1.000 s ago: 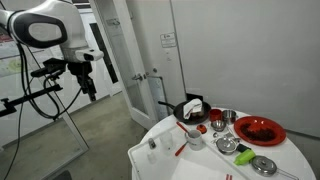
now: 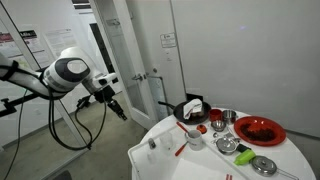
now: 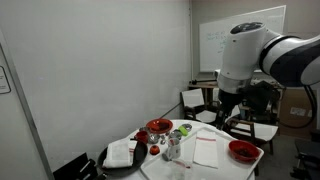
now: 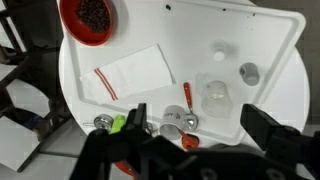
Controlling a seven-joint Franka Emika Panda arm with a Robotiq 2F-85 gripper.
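My gripper (image 2: 116, 91) hangs in the air to the left of the round table, well above it. In the wrist view the gripper is open, its two dark fingers wide apart and nothing held. Beneath it lies a white tray (image 4: 120, 22) with a clear plastic cup (image 4: 215, 98), a small grey cup (image 4: 249, 73), a small clear piece (image 4: 219, 50), a red-handled spoon (image 4: 187, 95) and a folded white cloth with red stripes (image 4: 135, 73). A white mug (image 4: 172, 123) shows between the fingers, far below them.
A red bowl of dark beans (image 4: 90, 20) stands at the tray's corner. On the table's far part are a black pan with white cloth (image 2: 193, 107), a red plate (image 2: 258, 130), a lidded pot (image 2: 263, 165) and a green item (image 2: 244, 157). Chairs (image 3: 195, 101) stand behind.
In exterior view 1 the arm has come down and the gripper has moved slightly right, toward the table. Objects on the table have stayed put.
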